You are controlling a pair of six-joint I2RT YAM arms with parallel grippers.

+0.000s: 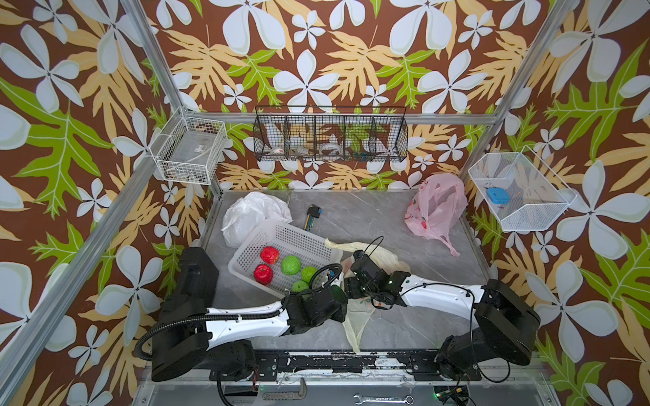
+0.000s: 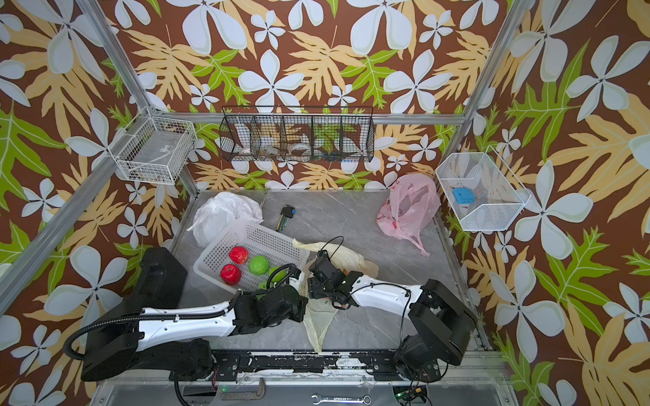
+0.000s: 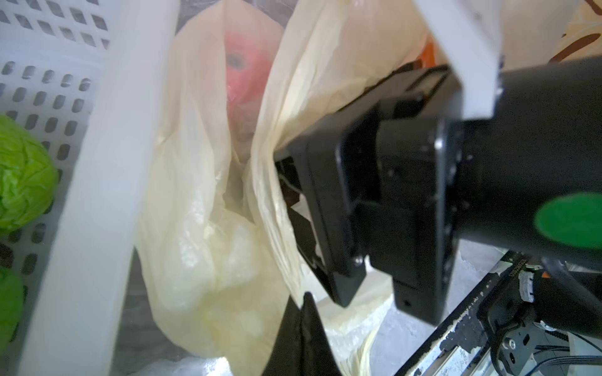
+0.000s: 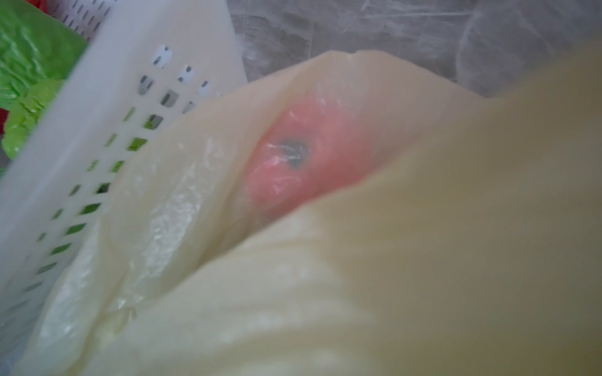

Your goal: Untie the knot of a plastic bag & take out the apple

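Observation:
A pale yellow plastic bag (image 1: pixel 359 324) lies beside the white basket, with a red apple (image 4: pixel 307 150) showing through its film. My left gripper is shut at the bag's near folds; whether any thin film is between its fingers is unclear. My right gripper is pushed into the bag's folds, its fingers mostly hidden by plastic in the left wrist view; yellow film covers much of the right wrist view.
The white perforated basket (image 1: pixel 243 265) holds red and green produce. A white bag (image 1: pixel 250 216) stands behind it, a pink bag (image 1: pixel 436 206) at back right. Bare table lies in the middle back and at the right.

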